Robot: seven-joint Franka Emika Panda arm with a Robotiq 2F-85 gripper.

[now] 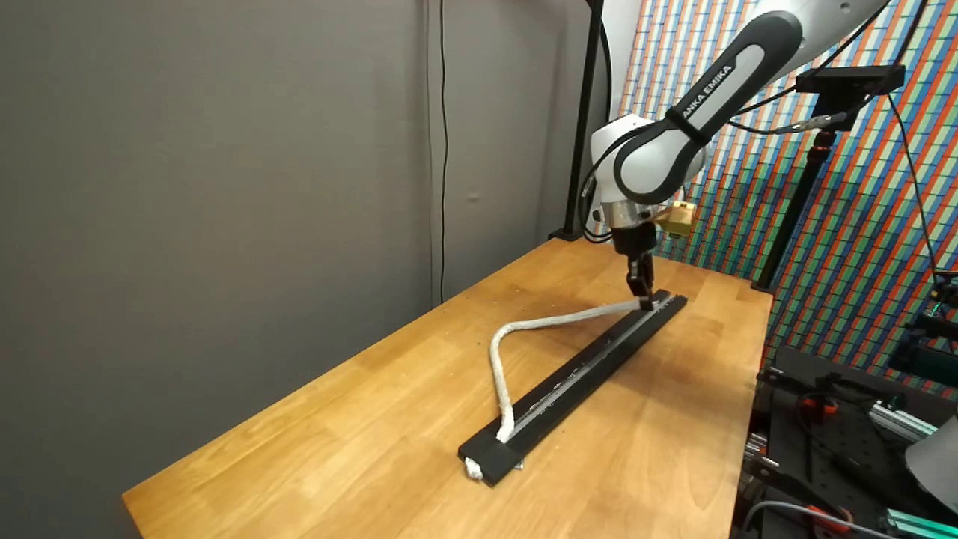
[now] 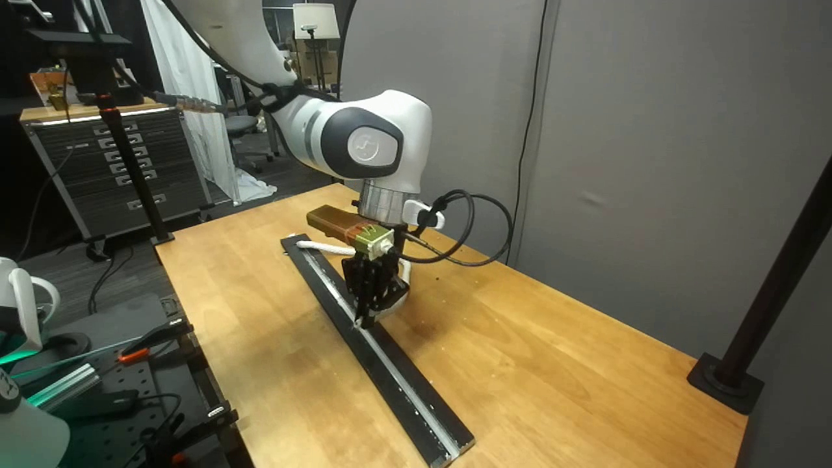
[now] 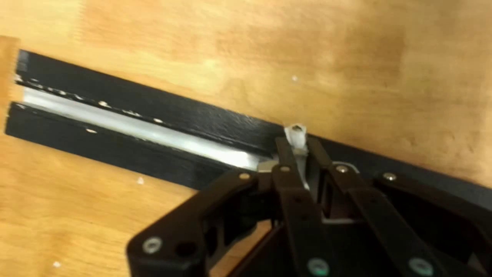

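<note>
A white rope [image 1: 499, 359] runs from the near end of a long black channel [image 1: 575, 385] and bends out over the table beside it. My gripper [image 1: 644, 301] is shut on the rope close to its free end, over the far part of the channel. In the wrist view the rope's frayed tip [image 3: 295, 134] pokes out between the fingertips, crossing the black rail rather than lying along the pale groove [image 3: 133, 127]. The near end of the rope passes under a black cap on the channel. Exterior view 2 shows the fingers low over the groove; contact with it cannot be told.
The wooden table [image 1: 359, 431] is clear around the channel. Black camera posts [image 1: 793, 211] stand at the table's edges. A grey wall [image 1: 269, 180] borders one side, and equipment [image 1: 844, 458] sits off the other.
</note>
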